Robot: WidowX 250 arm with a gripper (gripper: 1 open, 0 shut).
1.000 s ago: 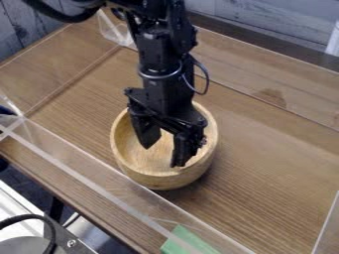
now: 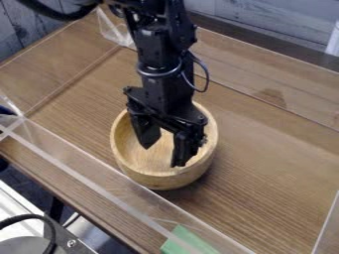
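Observation:
My black gripper (image 2: 165,142) reaches down from the top into a round light-wood bowl (image 2: 172,177), its open fingers low inside the bowl. The bowl stands upright on the wooden table surface. I see nothing held between the fingers, though the gripper body hides part of the bowl's interior.
The wooden table (image 2: 265,149) is clear to the right and upper left of the bowl. Clear plastic edging runs along the left and front. A green patch (image 2: 188,240) lies at the front edge, with white and dark equipment at the lower left corner.

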